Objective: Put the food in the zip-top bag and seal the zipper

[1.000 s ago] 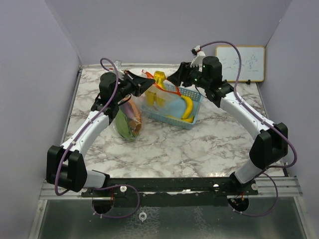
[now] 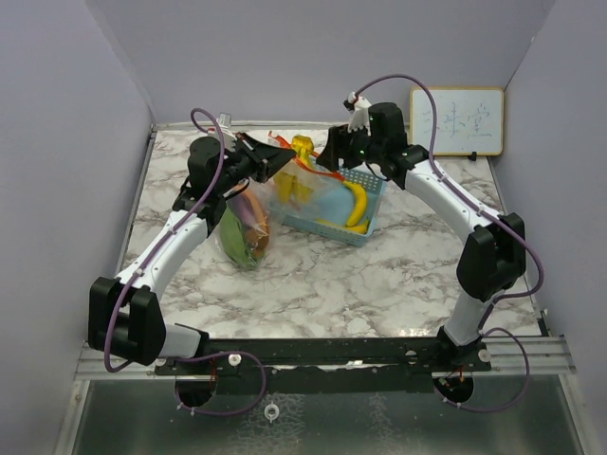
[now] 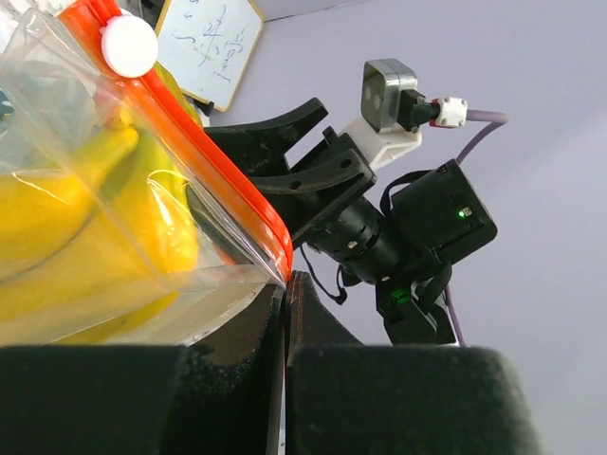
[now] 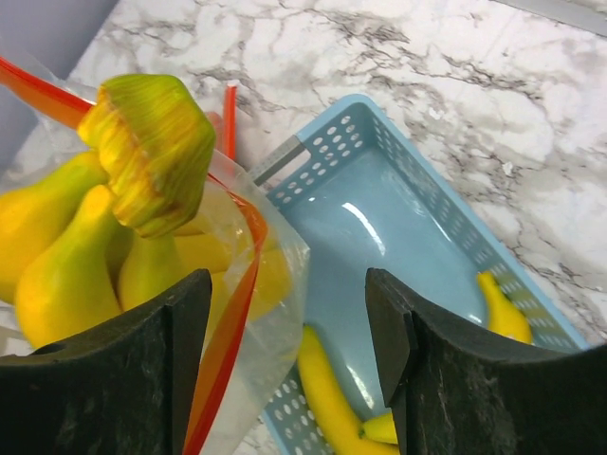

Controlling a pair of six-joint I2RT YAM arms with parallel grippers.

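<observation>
A clear zip-top bag [image 2: 315, 194] with an orange zipper edge [image 4: 232, 336] holds a bunch of yellow bananas [image 3: 114, 209]. Its mouth gapes, and the thick stem end [image 4: 152, 152] of the bunch pokes up at the opening. A white slider [image 3: 129, 45] sits on the orange strip. My left gripper is shut on the bag's edge, at one end of that strip. Across the mouth, my right gripper stands open, with the orange edge passing between its fingers, close to the left one in its wrist view.
Behind and under the bag lies a blue basket [image 4: 417, 156] holding a loose banana [image 2: 356, 202] and other yellow pieces [image 4: 505, 311]. Another clear bag with green and orange food [image 2: 245, 227] rests to the left. The front of the marble table [image 2: 313, 284] is clear.
My right gripper has come left and slightly down to the bag's mouth. The left arm and the bananas have stayed put.
</observation>
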